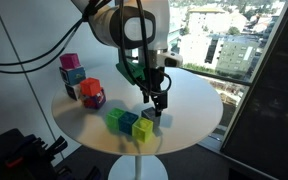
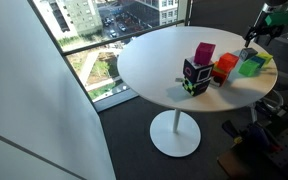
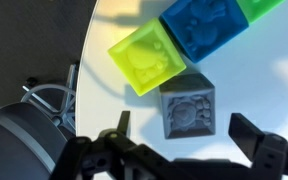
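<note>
My gripper stands open over a grey block (image 3: 187,110) with a raised figure on its top face. In the wrist view the black fingers (image 3: 117,140) are to either side of this block, with white table visible between. A yellow block (image 3: 146,58) lies close by at one corner of it, and a blue block (image 3: 201,25) touches the yellow one. Part of a green block (image 3: 256,6) shows at the top edge. From exterior view 1, the gripper (image 1: 157,98) hangs just above the grey block (image 1: 150,115).
A red block (image 2: 224,68), a black-framed block (image 2: 196,77) and a magenta block (image 2: 204,52) are grouped elsewhere on the round white table (image 2: 149,70). Much of the tabletop is bare. The table's edge lies close to the yellow block.
</note>
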